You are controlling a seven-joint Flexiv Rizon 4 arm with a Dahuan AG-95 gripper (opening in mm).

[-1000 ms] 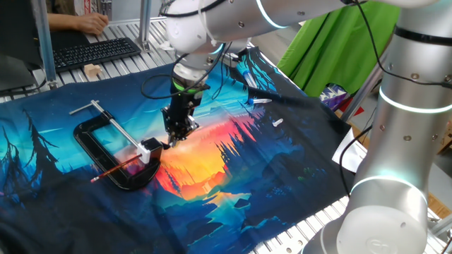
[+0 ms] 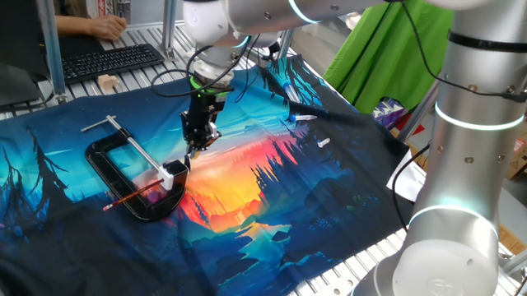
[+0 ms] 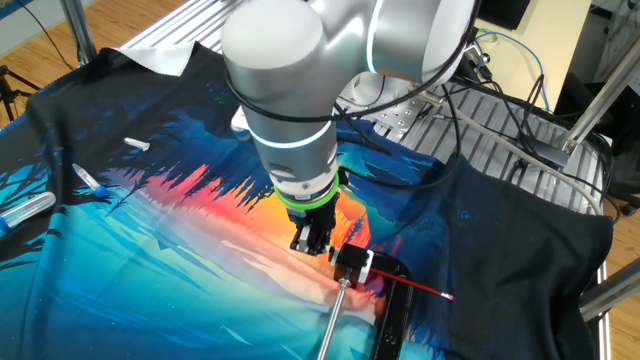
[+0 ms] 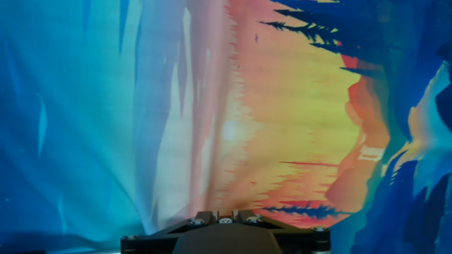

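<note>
My gripper (image 2: 192,150) points down over the printed cloth, close beside the screw end of a black C-clamp (image 2: 100,164). In the wrist view, the gripper has its fingers drawn together at the bottom edge, and nothing clear shows between them. Exterior view 2 has the gripper (image 3: 313,247) just left of the clamp's black block (image 3: 352,258); whether they touch I cannot tell. A thin red pencil (image 3: 415,284) sticks out from the clamp, and in exterior view 1 this pencil (image 2: 132,196) crosses the clamp's frame.
The landscape cloth (image 2: 329,222) covers most of the table. Pens or markers (image 2: 303,117) and a small white piece (image 2: 324,143) lie toward its far right. A keyboard (image 2: 111,61) and a person's hand (image 2: 107,27) are at the back left. The cloth's front middle is clear.
In exterior view 1 my gripper has shifted left and slightly up in the picture, across the area behind the clamp's screw end. The clamp and pencil look nearly unmoved.
</note>
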